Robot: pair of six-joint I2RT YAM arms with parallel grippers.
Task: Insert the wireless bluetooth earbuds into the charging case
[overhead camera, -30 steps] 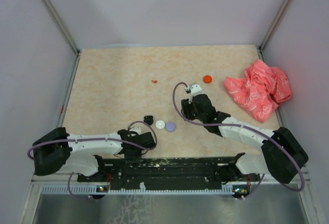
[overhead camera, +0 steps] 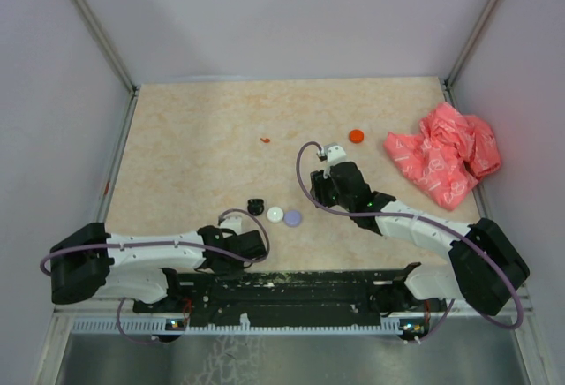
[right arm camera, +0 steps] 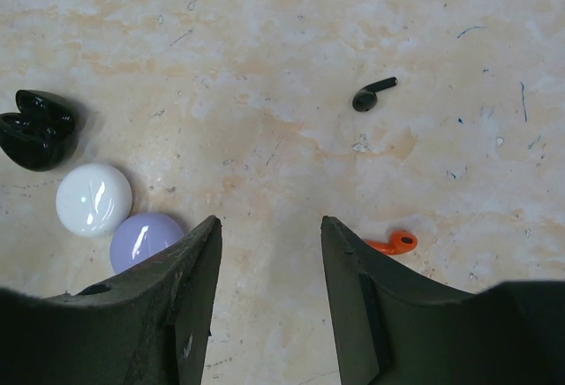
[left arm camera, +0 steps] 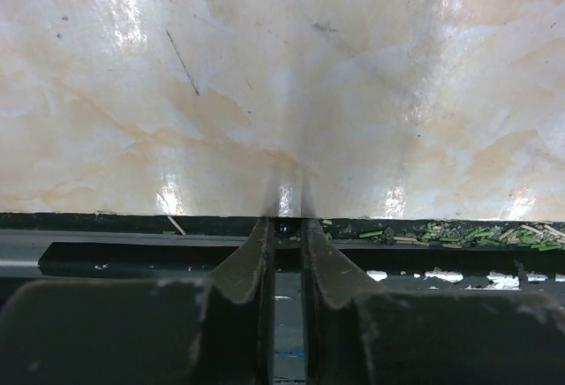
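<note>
The black charging case (right arm camera: 40,133) lies open beside a white disc (right arm camera: 94,199) and a purple disc (right arm camera: 146,242) in the right wrist view. A small black earbud (right arm camera: 366,99) and an orange earbud (right arm camera: 400,242) lie on the marble board. My right gripper hovers over them, open with nothing between its fingers. My left gripper is at the board's front edge, fingertips nearly together; whether anything thin is between them is unclear.
A crumpled pink cloth (overhead camera: 441,160) lies at the back right. An orange disc (overhead camera: 357,136) is at the back. The board's back left is clear.
The left arm has shifted slightly to the left. The right arm and the objects on the board have not visibly moved.
</note>
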